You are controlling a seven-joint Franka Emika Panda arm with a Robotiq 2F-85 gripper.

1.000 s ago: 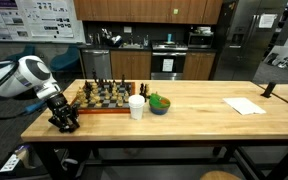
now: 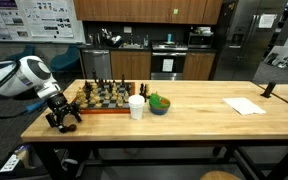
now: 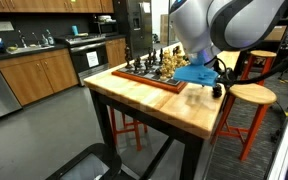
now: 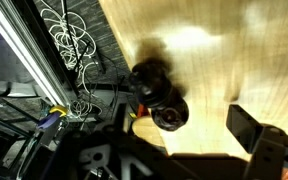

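Note:
A small black object with a rounded end [image 4: 154,80], perhaps a chess piece, is on the wooden table near its edge. My gripper is partly open above it; in the wrist view the fingers stand apart, with the object in the gap and nearer the left one. Exterior view 1 has the gripper [image 2: 60,116] low over the front left of the table, with the dark object [image 2: 71,128] just below and right of it. Contact between fingers and object cannot be made out.
Behind the gripper lies a chessboard with a red border [image 2: 106,111], crowded with pieces. A white cup [image 2: 136,107] and a bowl of green and colored items [image 2: 159,106] stand to its right. White paper [image 2: 243,105] lies far right; the table between is clear.
The fingers have spread and the gripper has shifted slightly up and left. The dark object, earlier merged with the gripper, now shows apart at its lower right.

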